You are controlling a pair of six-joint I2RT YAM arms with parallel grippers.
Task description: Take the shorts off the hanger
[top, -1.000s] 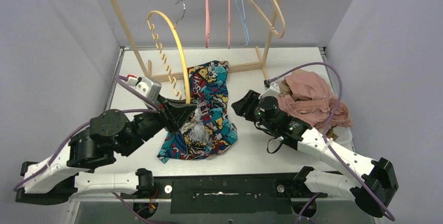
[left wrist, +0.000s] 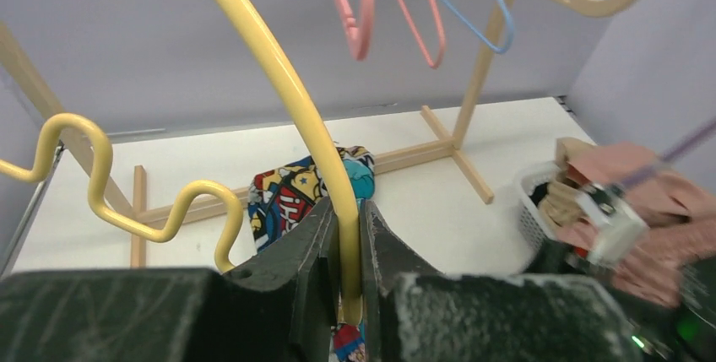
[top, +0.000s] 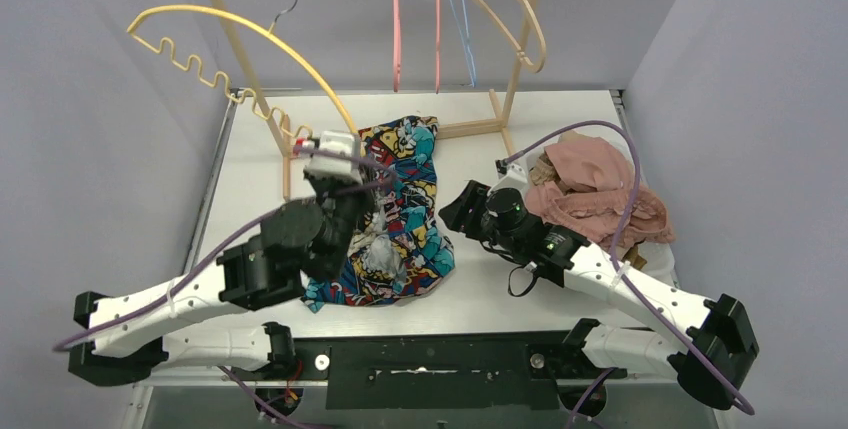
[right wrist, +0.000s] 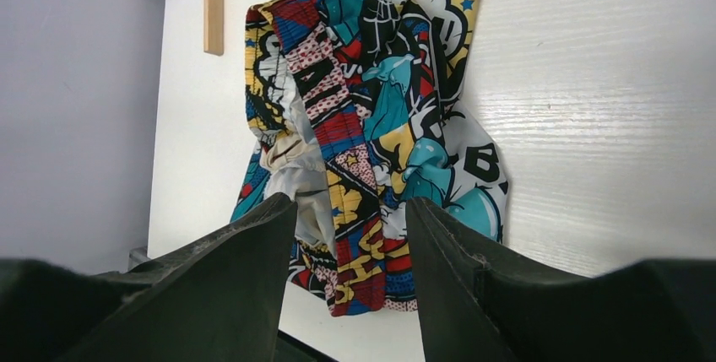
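Colourful comic-print shorts [top: 412, 229] lie spread on the white table, crumpled, with no hanger in them. A yellow hanger [top: 285, 47] is up in the air at the left, its metal hook pointing upward. My left gripper is shut on one end of that hanger; in the top view the left arm covers part of the shorts. To the right of the shorts, my right gripper [top: 455, 214] hovers above the table. Its fingers [right wrist: 266, 235] stand apart in the right wrist view, with the shorts seen below and nothing gripped.
A wooden rack [top: 470, 129] stands at the back, with pink hangers [top: 395, 24], a blue hanger [top: 463, 19] and a wooden hanger [top: 525, 19] on it. Pinkish clothes [top: 590, 184] fill a white basket [top: 657, 261] at the right.
The left arm swung right, and the hanger turned to lie more broadside. The right arm shifted only slightly. The shorts stayed put.
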